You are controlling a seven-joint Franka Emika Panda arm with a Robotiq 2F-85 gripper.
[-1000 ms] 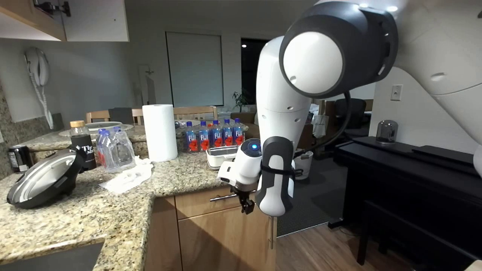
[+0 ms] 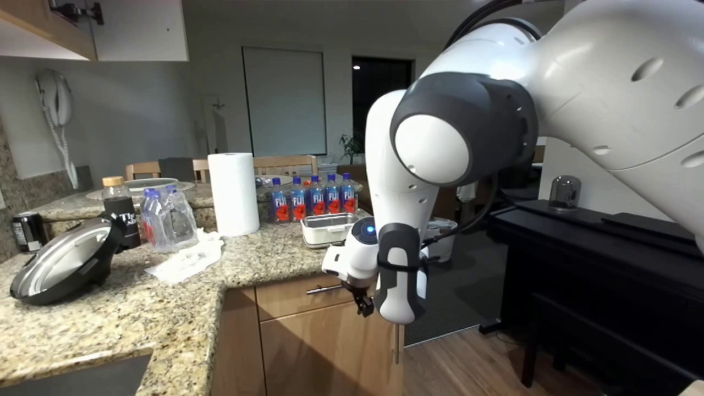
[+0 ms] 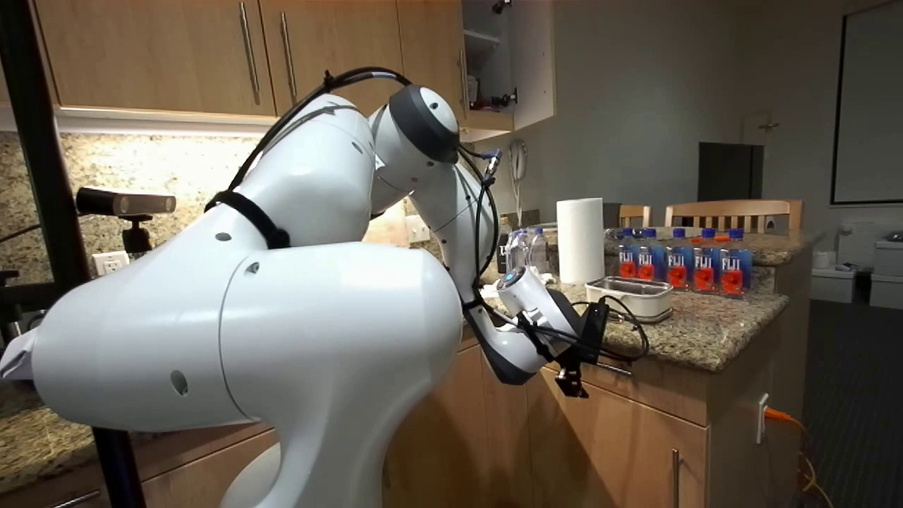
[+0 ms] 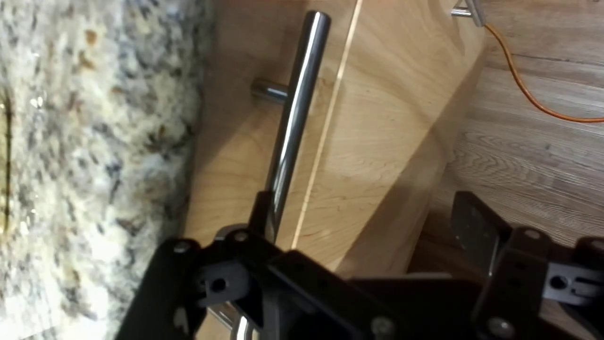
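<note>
My gripper is open in the wrist view, its two dark fingers wide apart with nothing held. A round metal drawer handle [image 4: 294,107] runs past the inner side of the left finger [image 4: 260,212]; whether they touch I cannot tell. The right finger [image 4: 475,229] is over the cabinet's shadowed side and the floor. In exterior view 1 the gripper [image 2: 364,307] hangs in front of the wooden drawer [image 2: 284,300], just below counter height, with part of the handle [image 2: 323,289] showing to its left. Exterior view 2 shows the gripper [image 3: 572,385] pointing down beside the drawer front.
Above the drawer, the granite counter edge [image 4: 187,130] lies close on the gripper's left. A white container [image 2: 326,227], several water bottles [image 2: 317,201] and a paper towel roll [image 2: 234,194] stand on the counter. A vertical door handle [image 2: 397,343] sits below. An orange cable [image 4: 524,93] crosses the floor.
In exterior view 1 the upper arm and elbow have swung left and lower. My gripper has shifted slightly right and a little down along the drawer front.
</note>
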